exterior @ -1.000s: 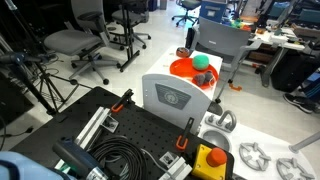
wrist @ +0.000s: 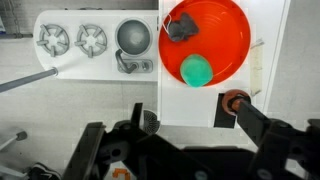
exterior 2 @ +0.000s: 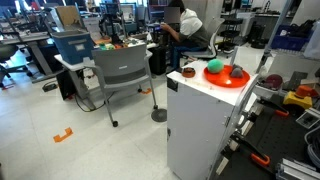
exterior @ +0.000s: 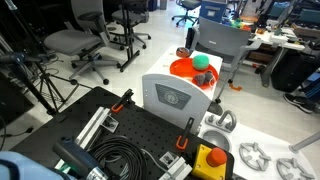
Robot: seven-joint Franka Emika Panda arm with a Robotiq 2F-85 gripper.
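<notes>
In the wrist view my gripper is open, its dark fingers wide apart with nothing between them. It looks down on a white counter top, with the red plate ahead of it. On that plate sit a green round object and a dark grey lumpy item. A brown ring-like object rests partly over a black patch beside the plate, close to the right finger. Exterior view 1 shows the same red plate, green object and grey item on the counter.
A small grey sink with a faucet and two stove burners adjoin the counter. The counter's upright white panel borders a dark table holding coiled black cable. A grey chair stands behind.
</notes>
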